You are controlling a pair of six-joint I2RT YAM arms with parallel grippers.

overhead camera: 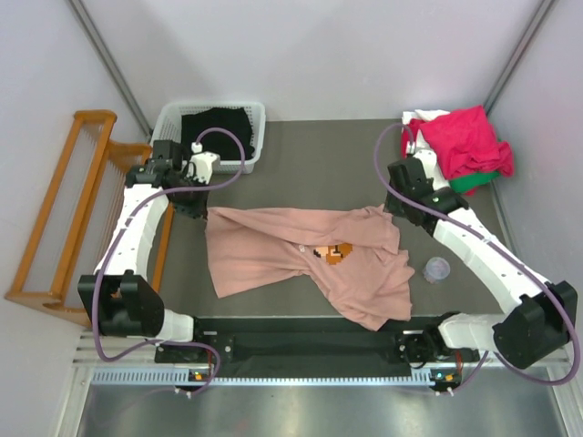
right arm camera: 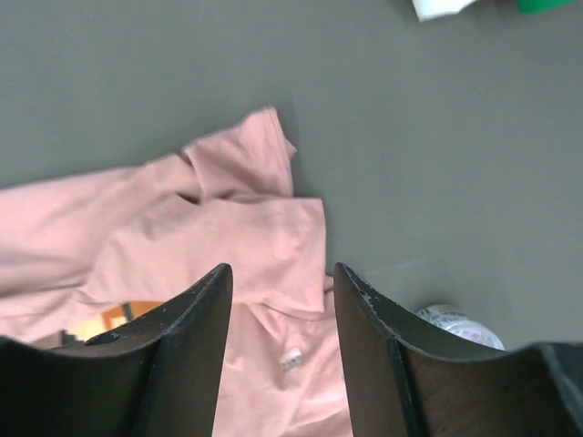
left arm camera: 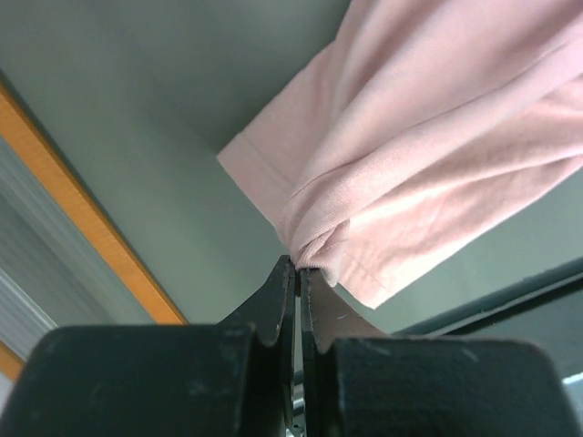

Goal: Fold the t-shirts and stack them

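A pink t-shirt [overhead camera: 255,259] lies spread on the table, its upper part folded down over most of its orange pixel print. At its upper left corner my left gripper [overhead camera: 202,211] is shut on a bunched bit of the cloth, also seen at the fingertips [left arm camera: 282,282] in the left wrist view. My right gripper is open above the shirt's upper right corner [right arm camera: 255,146], with nothing seen between its fingers.
A white basket [overhead camera: 258,137] with dark cloth stands at the back left, a wooden rack [overhead camera: 64,209] at the left. Folded red, green and white cloths [overhead camera: 465,146] lie at the back right. A clear round container [overhead camera: 436,269] sits right of the shirt. The back middle is bare.
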